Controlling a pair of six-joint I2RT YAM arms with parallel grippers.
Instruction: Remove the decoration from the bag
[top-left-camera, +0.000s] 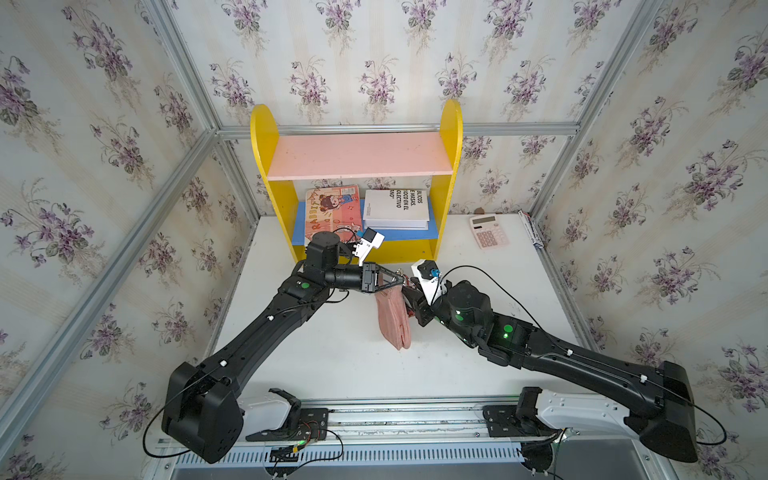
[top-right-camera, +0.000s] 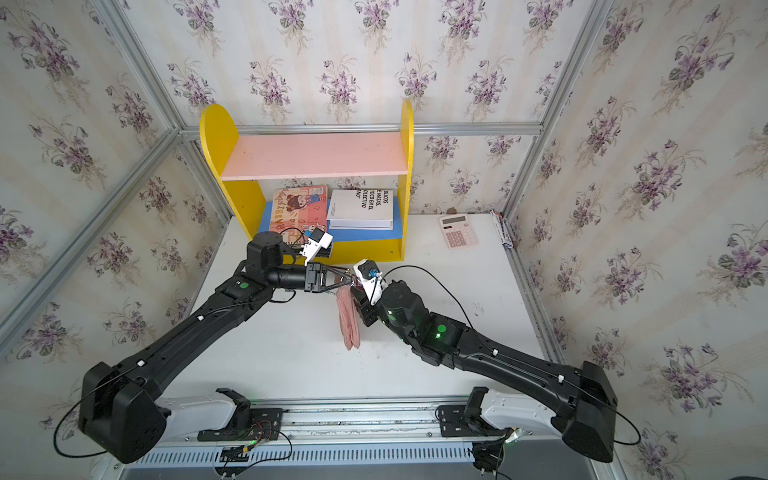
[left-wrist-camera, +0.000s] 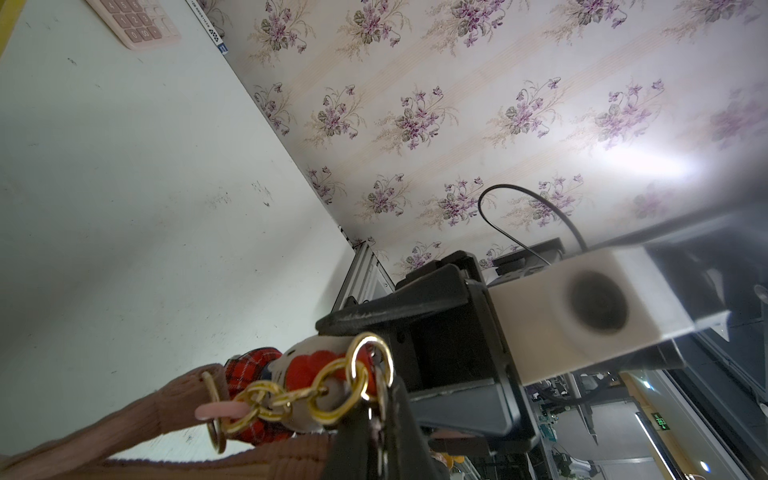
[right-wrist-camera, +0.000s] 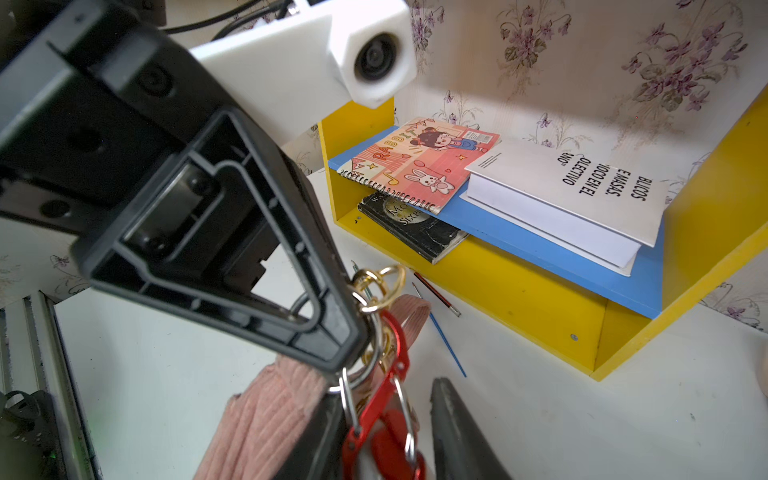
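A pink corduroy bag (top-left-camera: 393, 318) hangs in the air, a gold chain (left-wrist-camera: 268, 400) at its top. My left gripper has its fingers close together on metal rings (right-wrist-camera: 370, 352) at the chain's end. At these rings is a red clip (right-wrist-camera: 384, 384) with silver wire gates, close to the decoration, a small plush-like figure with red plaid (left-wrist-camera: 254, 369). My right gripper faces the left one; its fingers stand apart on either side of the clip and the decoration's top. Whether they press on it is unclear. The top views mostly hide the decoration behind the right gripper.
Behind the arms stands a yellow shelf (top-left-camera: 450, 160) with books (top-left-camera: 396, 209). A pink calculator (top-left-camera: 488, 231) lies at the back right. Pencils (right-wrist-camera: 436, 292) lie on the table near the shelf. The white table is clear to the front and right.
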